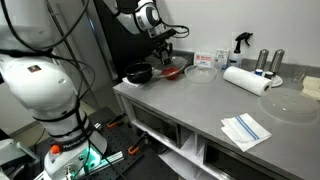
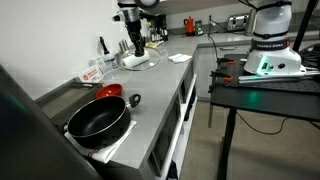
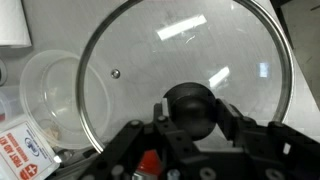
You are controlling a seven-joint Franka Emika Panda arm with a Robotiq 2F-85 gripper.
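My gripper is shut on the black knob (image 3: 189, 104) of a round glass lid (image 3: 125, 62) with a metal rim, which fills much of the wrist view. In exterior view 1 the gripper (image 1: 162, 50) is above the far left part of the counter, with the see-through lid hard to make out below it. A black pan (image 2: 97, 121) with a handle sits at the near end of the counter in exterior view 2. Left of the gripper in exterior view 1 is the same pan (image 1: 139, 73), apart from the lid.
A red bowl (image 2: 109, 90) stands beside the pan, by the wall. Clear plastic containers (image 1: 201, 74), a paper roll (image 1: 246, 80) and bottles (image 1: 262, 60) line the back. A white cloth (image 1: 245, 130) lies at the front right; mid-counter is bare.
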